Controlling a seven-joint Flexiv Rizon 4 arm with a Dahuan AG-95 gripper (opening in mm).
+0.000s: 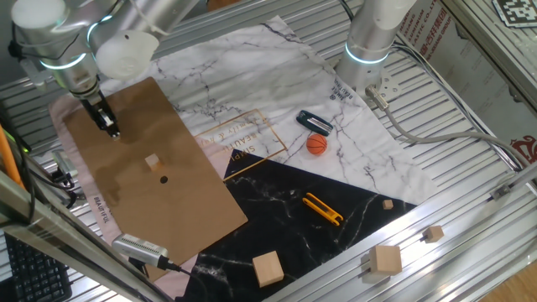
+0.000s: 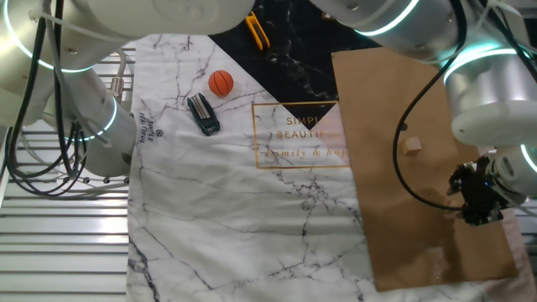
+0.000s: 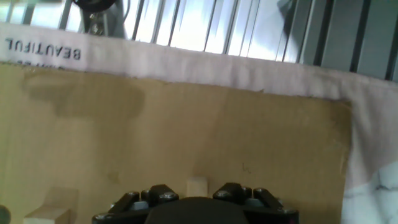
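Observation:
In the wrist view my gripper is open, its two dark fingers well apart. A small pale wooden block [image 3: 197, 186] shows in the gap between them, with space on either side; how far below the fingertips it lies is hard to tell. Exterior view 1 has the gripper [image 1: 115, 134] pointing down over the far part of the brown cardboard sheet [image 1: 197, 205]. A second wooden block [image 1: 153, 162] rests on the cardboard, apart from the gripper, close to a round dark spot [image 1: 164, 179]. In exterior view 2 cables and the arm partly cover the gripper [image 2: 464, 198].
An orange ball [image 1: 316, 144] sits beside a dark stapler-like object [image 1: 315, 122] on the marble cloth. A yellow cutter [image 1: 323, 209] and a larger wooden block [image 1: 268, 268] lie on the black part. More blocks sit near the right edge. White cloth beyond the cardboard is mostly bare.

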